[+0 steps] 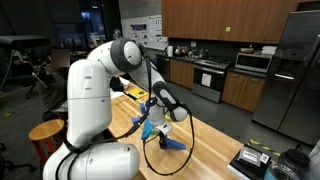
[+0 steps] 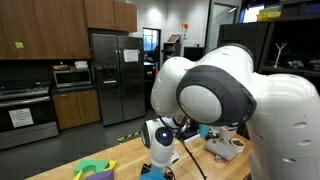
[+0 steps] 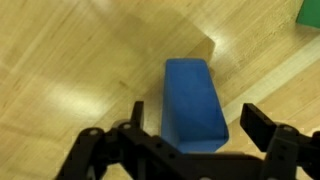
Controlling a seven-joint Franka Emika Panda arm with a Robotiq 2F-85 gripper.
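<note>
In the wrist view a dark blue rectangular block stands on the wooden table, its long side running away from the gripper. My gripper is open over the near end of it, with one dark finger on each side and a gap visible to the block. In the first exterior view the gripper hangs low above the table, close to blue pieces. The second exterior view shows only part of the gripper, low near the bottom edge.
A green piece lies at the wrist view's upper right corner. Green, yellow and purple shapes, including a green arch, rest on the table in the second exterior view. The table's right half has bare wood.
</note>
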